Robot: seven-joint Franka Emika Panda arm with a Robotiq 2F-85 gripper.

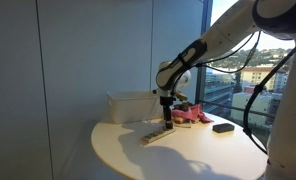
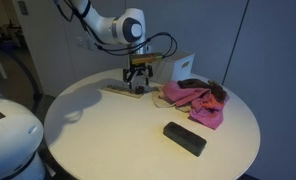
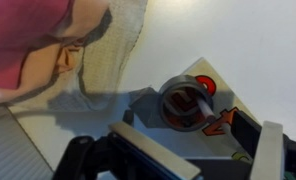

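My gripper is open above a small round grey item (image 3: 186,103), which looks like a cup or ring with a pale stick-like part inside. The item lies between and ahead of the fingers. It sits at one end of a flat, patterned board or box (image 3: 226,80) with red and dark shapes. In exterior view 1 the gripper (image 1: 168,122) points down at the far-right end of this long flat object (image 1: 157,135). Exterior view 2 shows the gripper (image 2: 138,76) close over the same object (image 2: 123,91). Contact with the round item cannot be made out.
Pink cloth (image 2: 200,103) and a beige cloth (image 3: 110,55) lie beside the gripper. A white bin (image 1: 134,107) stands behind. A dark oblong case (image 2: 185,138) rests apart on the round white table (image 2: 108,140), whose front is clear.
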